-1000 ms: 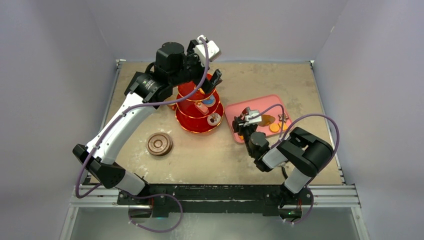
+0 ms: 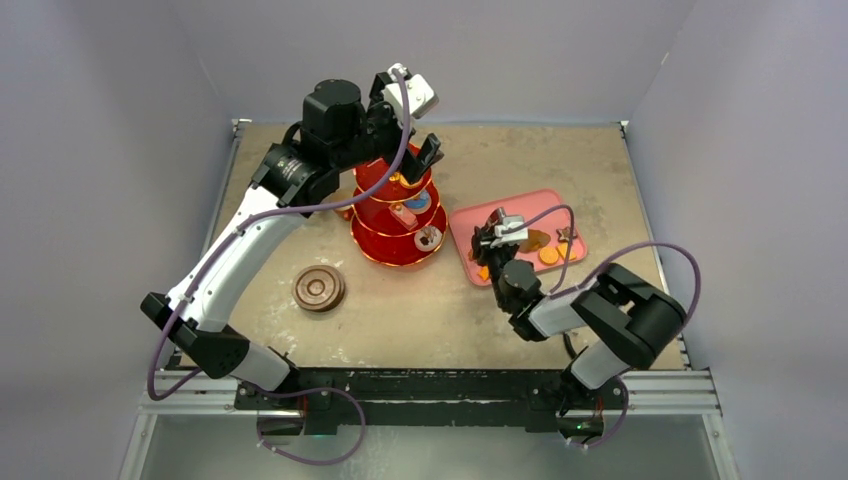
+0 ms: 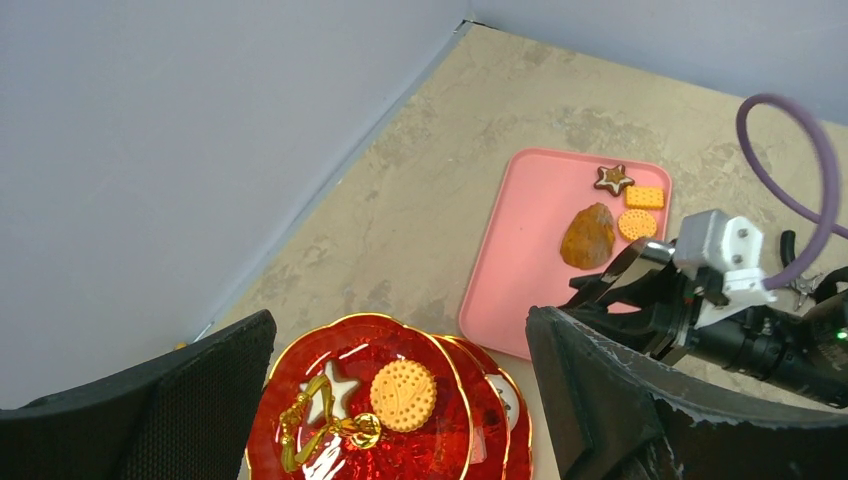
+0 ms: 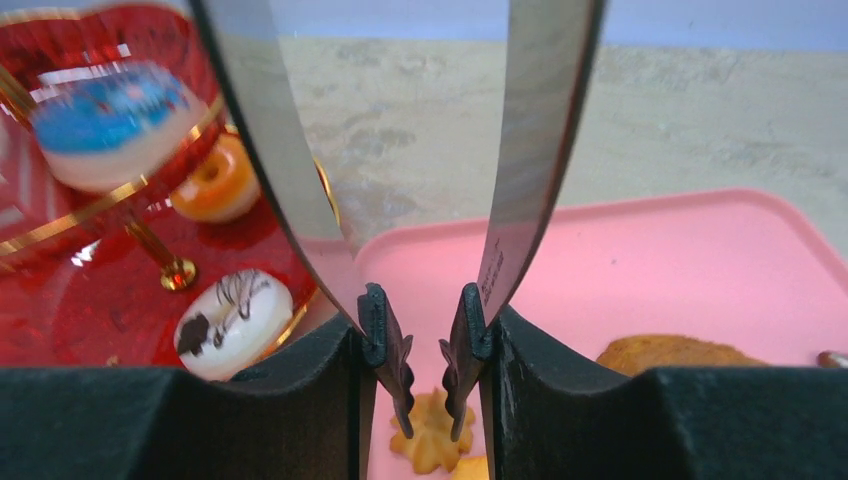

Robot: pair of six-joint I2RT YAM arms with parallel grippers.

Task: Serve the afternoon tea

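Note:
In the right wrist view my right gripper is shut on silver tongs (image 4: 530,120), a finger against either side. The tongs' dark claw tips stand slightly apart over a yellow flower-shaped biscuit (image 4: 428,455) on the pink tray (image 4: 540,255); whether they touch it I cannot tell. My left gripper is open and empty, high above the red three-tier stand (image 2: 380,248). A round biscuit (image 3: 403,396) and a star lie on its top tier, while a white doughnut (image 4: 235,322) sits lower down.
A brown bread-like piece (image 3: 588,237), a star biscuit (image 3: 614,179) and yellow biscuits share the tray. A round brown lidded pot (image 2: 318,288) stands front left. A pliers-like metal (image 3: 803,287) tool lies in front of the tray. The front middle is clear.
My right arm's elbow has shifted slightly right and forward, its cable swinging right, while its gripper stays over the tray's left part. The left arm has barely moved.

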